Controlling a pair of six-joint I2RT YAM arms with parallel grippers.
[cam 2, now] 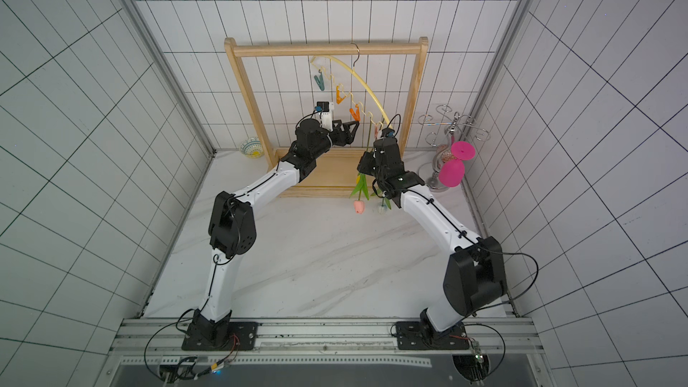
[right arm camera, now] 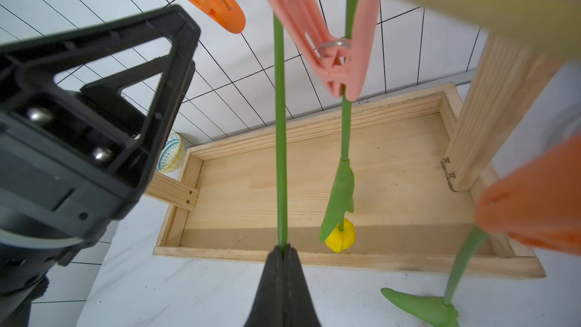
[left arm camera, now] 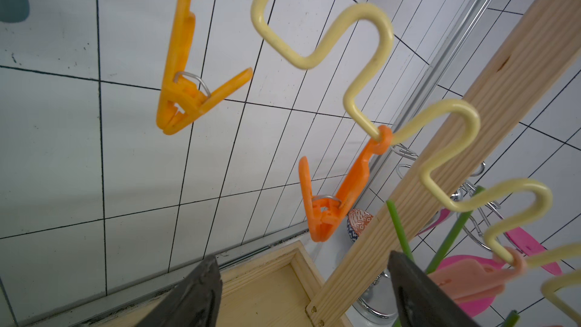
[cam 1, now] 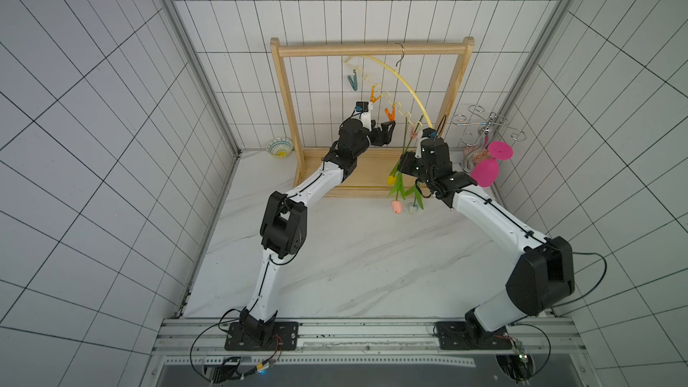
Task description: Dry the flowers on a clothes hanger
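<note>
A yellow hanger (left arm camera: 460, 196) carries teal, yellow-orange (left arm camera: 178, 100) and orange (left arm camera: 323, 224) clips, plus a pink clip (right arm camera: 339, 69) holding the stem of a yellow flower (right arm camera: 339, 239), which hangs head down. My right gripper is shut on another green stem (right arm camera: 279, 145) rising past the pink clip; a pink tulip (cam 1: 397, 207) hangs below that gripper in the top views. My left gripper is open, nothing between its fingers, just below the orange clip and left of the pink clip. An orange clip (right arm camera: 532, 193) is blurred at right in the right wrist view.
The wooden rack (cam 1: 322, 51) stands over a shallow wooden base (right arm camera: 224, 193). A metal stand with pink pieces (cam 1: 487, 168) is at the right, a small bowl (cam 1: 280, 145) at back left. The front of the marble counter is clear.
</note>
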